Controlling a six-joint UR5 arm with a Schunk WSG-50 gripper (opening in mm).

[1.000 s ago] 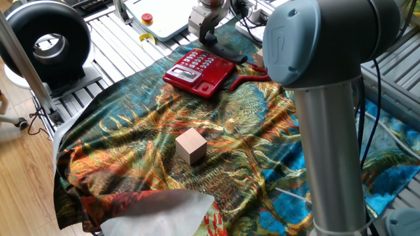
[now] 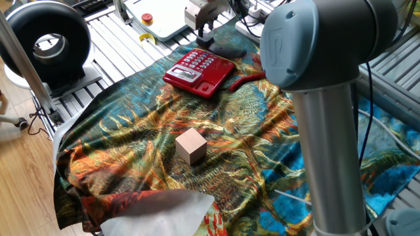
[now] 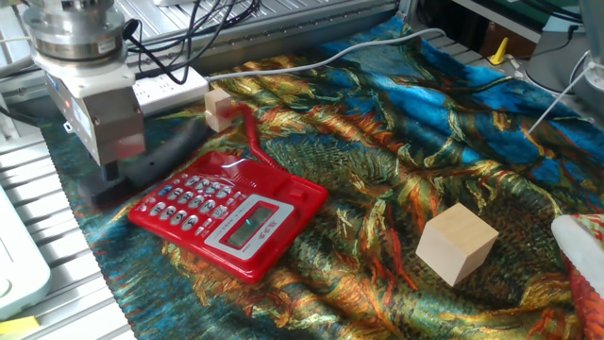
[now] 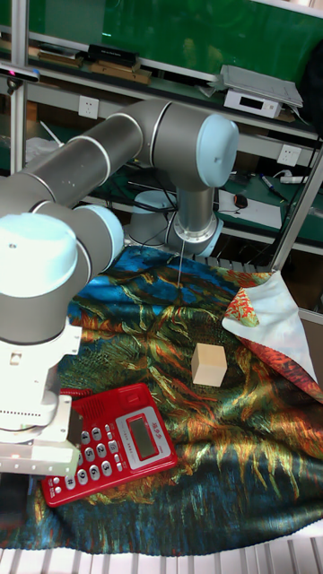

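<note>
A red telephone (image 3: 229, 212) with a keypad and small display lies on the patterned cloth. Its black handset is off the body, one end by a small wooden block (image 3: 218, 110). A larger wooden cube (image 3: 457, 244) sits apart on the cloth, also plain in exterior view 1 (image 2: 191, 145). My gripper (image 2: 211, 43) is beside the phone's keypad end. Below its body are dark, blurred parts; how its fingers stand is unclear. In exterior view 3, the pale arm end (image 4: 39, 435) covers part of the phone.
Crumpled patterned cloth (image 2: 125, 124) covers the table, with a pale folded corner (image 2: 161, 216). A power strip (image 3: 165, 90) and cables lie behind the phone. A red stop button (image 2: 147, 18) sits on a pale panel. Open cloth surrounds the cube.
My gripper has shifted slightly left in exterior view 1, and its dark lower parts look different. The small block beside the handset is now hidden there. Phone and larger cube stay put.
</note>
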